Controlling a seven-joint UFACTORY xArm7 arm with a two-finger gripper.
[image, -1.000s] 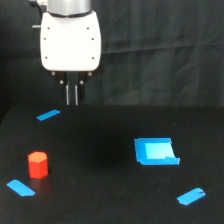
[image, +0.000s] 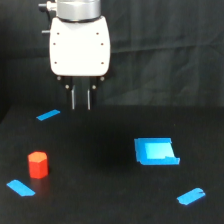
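My white gripper (image: 80, 93) hangs over the back left of the black table, its two thin grey fingers pointing down and apart, with nothing visible between them. A red block (image: 38, 164) sits at the front left, below and to the left of the gripper. A shallow light-blue tray (image: 156, 151) lies on the right half of the table.
Blue tape strips lie at the back left (image: 48, 114), front left (image: 20, 187) and front right (image: 191, 196). The middle of the black table (image: 105, 180) is clear. A dark curtain fills the background.
The gripper has moved a little to the right and down, and its fingers have spread wider apart. The block and tray have not moved.
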